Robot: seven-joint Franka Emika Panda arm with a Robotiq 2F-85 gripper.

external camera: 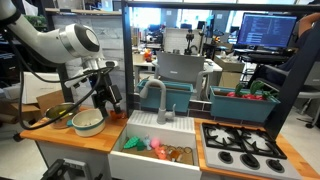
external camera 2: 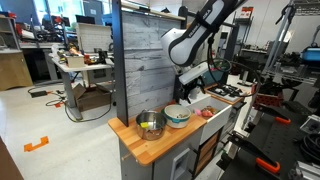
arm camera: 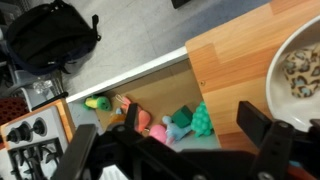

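In the wrist view my gripper is open. Its dark fingers stand wide apart at the bottom of the picture, with nothing held between them. Seen from outside, the gripper [external camera: 108, 102] hangs low over the wooden counter, by the right side of a pale bowl [external camera: 88, 127]. That bowl [arm camera: 275, 88] shows at the right edge of the wrist view with something brown and speckled inside. A sink [external camera: 135, 158] right of the counter section holds several colourful toys; a green one [arm camera: 202, 120] appears between the fingers, below them.
A metal pot [external camera 2: 150, 124] stands beside the bowl. Reddish-orange things [external camera: 118, 115] lie at the back of the counter, near the gripper. The faucet [external camera: 158, 95] rises behind the sink. A stove [external camera: 243, 150] and a teal basket [external camera: 240, 105] are farther right.
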